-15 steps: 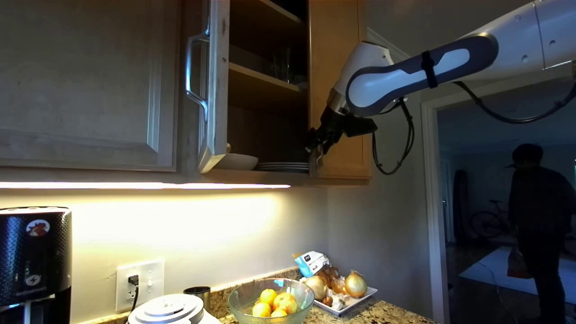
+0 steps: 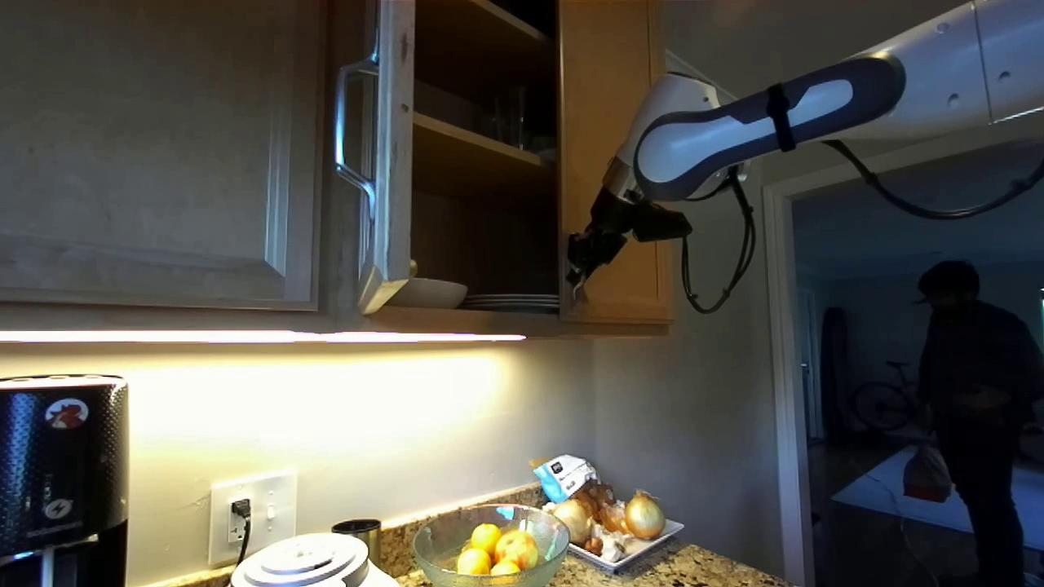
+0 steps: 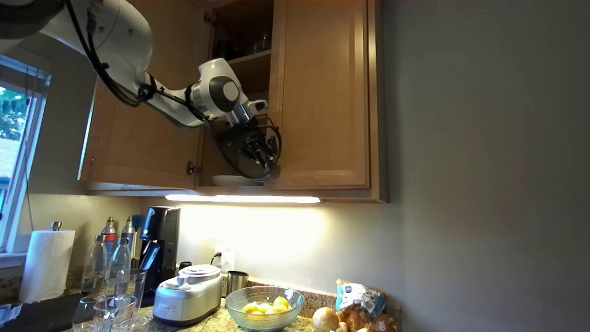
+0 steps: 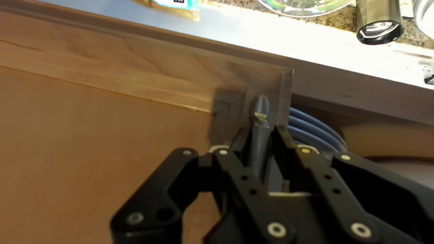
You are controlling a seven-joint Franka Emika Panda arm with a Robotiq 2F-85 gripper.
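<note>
In the wrist view, my gripper is shut on a metal cabinet door handle (image 4: pixel 258 140), one black finger on each side of the bar. The handle's rounded lower end shows beyond the fingertips, against the corner of a wooden cabinet door (image 4: pixel 122 122). From the first exterior view, the gripper (image 2: pixel 577 274) is at the lower left corner of the right-hand door (image 2: pixel 626 264), which looks closed. The second exterior view has the gripper (image 3: pixel 268 160) partly covered by a cable loop at that door's left edge.
The left cabinet door (image 2: pixel 393 147) stands swung out, its own handle (image 2: pixel 342 127) showing. On the lowest shelf are a bowl (image 2: pixel 431 293) and stacked plates (image 2: pixel 509 302). Below, the counter holds a glass fruit bowl (image 2: pixel 431 548). A person (image 2: pixel 979 372) stands beyond the doorway.
</note>
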